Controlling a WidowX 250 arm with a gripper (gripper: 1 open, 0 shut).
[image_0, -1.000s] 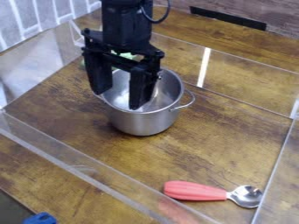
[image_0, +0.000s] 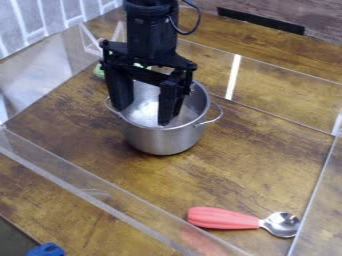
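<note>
A black gripper (image_0: 144, 97) hangs over a steel pot (image_0: 164, 139), its two fingers pointing down at the pot's opening, spread open. The pot has side handles and stands on the wooden table; the gripper hides part of its rim and inside. A spoon with a pink handle (image_0: 227, 217) and a metal bowl end lies at the front right, apart from the pot.
A small green object, partly hidden, is behind the gripper at left. A blue object (image_0: 44, 250) sits at the bottom left corner. Clear plastic edges border the wooden work area (image_0: 267, 160). The table right of the pot is clear.
The gripper has shifted slightly, moving a little to the right and turning over the pot. The pot and spoon look unmoved.
</note>
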